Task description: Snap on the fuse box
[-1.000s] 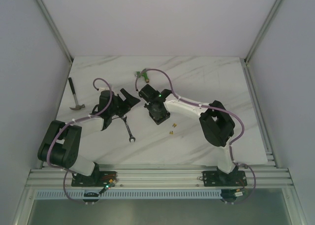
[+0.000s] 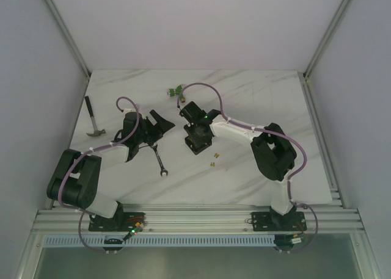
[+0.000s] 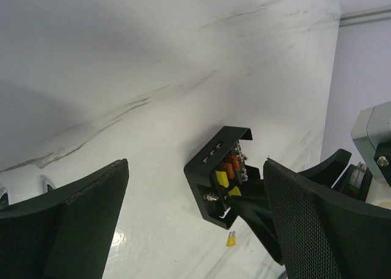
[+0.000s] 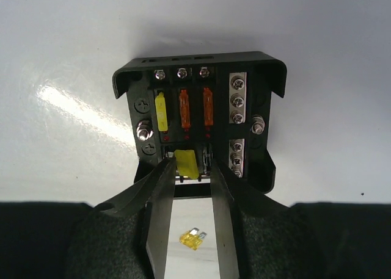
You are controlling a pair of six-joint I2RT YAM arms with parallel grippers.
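The black fuse box (image 4: 238, 65) sits on the marble table with yellow and orange fuses in it. My right gripper is open over its front row, fingertips either side of a yellow fuse; in the left wrist view its fingers reach into the box (image 3: 214, 169). A loose yellow fuse (image 4: 192, 239) lies below the box. My left gripper (image 2: 161, 121) stands open left of the box, with nothing between its fingers.
A hammer (image 2: 96, 132) lies at the far left, a wrench (image 2: 160, 163) below my left gripper, a green object (image 2: 176, 91) at the back, small yellow pieces (image 2: 212, 164) near the box. The table's back right is clear.
My right arm has moved to the right and settled over the fuse box. The left arm has not moved.
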